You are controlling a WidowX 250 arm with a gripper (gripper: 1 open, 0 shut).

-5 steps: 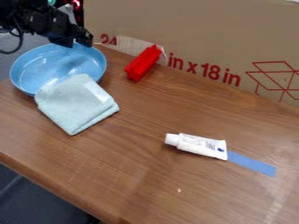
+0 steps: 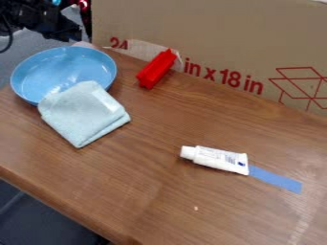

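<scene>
My gripper (image 2: 59, 31) is at the top left edge, behind and above a blue bowl (image 2: 64, 64), small and dark; whether it is open or shut is unclear. A folded light-blue cloth (image 2: 83, 115) lies at the bowl's front right. A red object (image 2: 157, 68) lies right of the bowl. A white tube (image 2: 215, 159) lies on the right part of the table.
A cardboard box (image 2: 228, 43) stands along the back. A blue strip (image 2: 274, 179) is on the table by the tube. The wooden table (image 2: 153, 191) is clear in the middle and front.
My gripper has moved up and to the left, away from above the bowl toward the top left edge. The objects on the table have not visibly moved.
</scene>
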